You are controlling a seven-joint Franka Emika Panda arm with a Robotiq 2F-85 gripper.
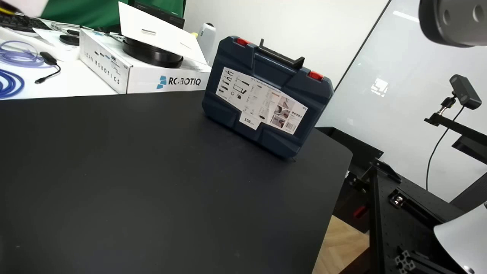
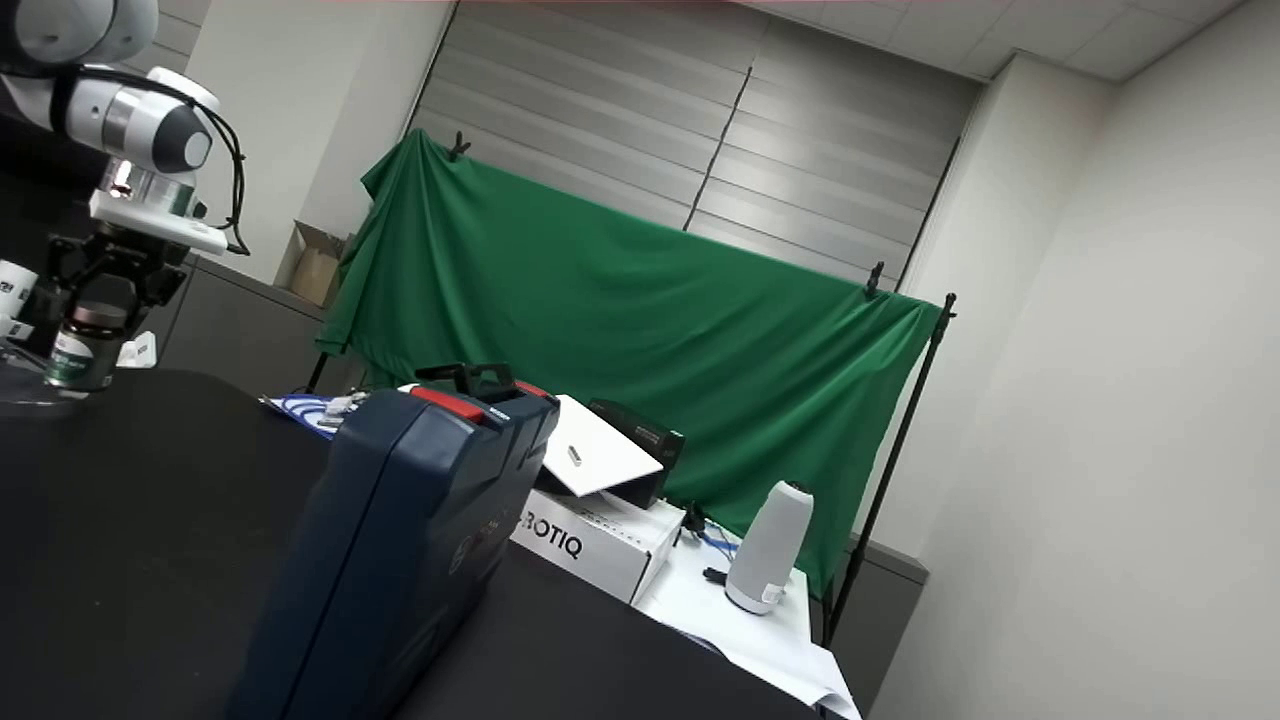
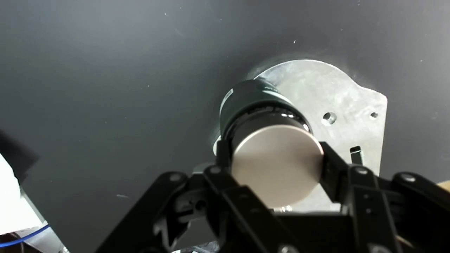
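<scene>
A dark jar with a green label (image 3: 249, 95) and a flat pale lid (image 3: 276, 162) is held between the fingers of my gripper, shut on its top from both sides. Beneath it, on the black table, lies a silver metal plate (image 3: 312, 84) with holes in it; the jar covers part of this plate. Whether its base touches the plate cannot be told. At the far left of exterior view 2 the same jar (image 2: 86, 348) hangs from the gripper near the table's edge. Exterior view 1 shows neither.
A dark blue tool case (image 1: 269, 96) with red latches stands upright near a table corner. Behind it are a white Robotiq box (image 1: 105, 64) and blue cables (image 1: 9, 84). Much of the black table (image 1: 137, 182) is bare.
</scene>
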